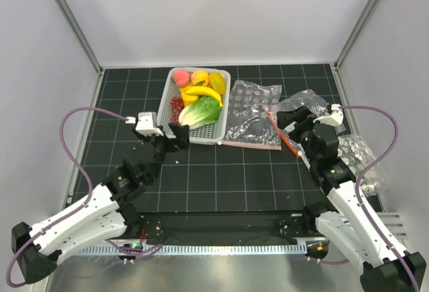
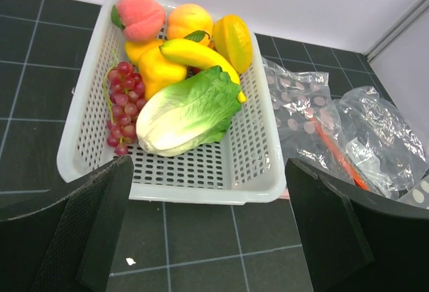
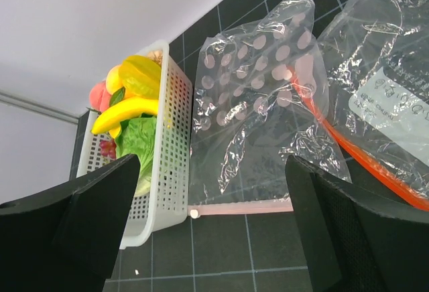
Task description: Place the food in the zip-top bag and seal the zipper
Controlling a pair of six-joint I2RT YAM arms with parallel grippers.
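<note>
A white basket (image 1: pixel 168 95) at the back centre-left holds toy food: a peach (image 2: pixel 139 17), an orange fruit (image 2: pixel 188 23), a yellow star-shaped fruit (image 2: pixel 232 43), a banana (image 2: pixel 201 56), a yellow pepper (image 2: pixel 162 74), red grapes (image 2: pixel 125 108) and a green lettuce (image 2: pixel 191 112). Right of it a clear dotted zip bag (image 3: pixel 248 118) lies flat and empty, its pink slider zipper (image 3: pixel 241 208) along the near edge. My left gripper (image 1: pixel 175 136) is open above the tiles just in front of the basket. Over the bags at right, my right gripper (image 1: pixel 288 119) hangs open and empty.
An orange-zippered bag (image 3: pixel 375 101) overlaps the first bag's right side. Another clear bag (image 1: pixel 358 161) lies beneath the right arm. Dark tiles (image 1: pixel 221 185) in front of the basket and pink-zip bag are bare. White walls (image 1: pixel 221 17) bound the back and sides.
</note>
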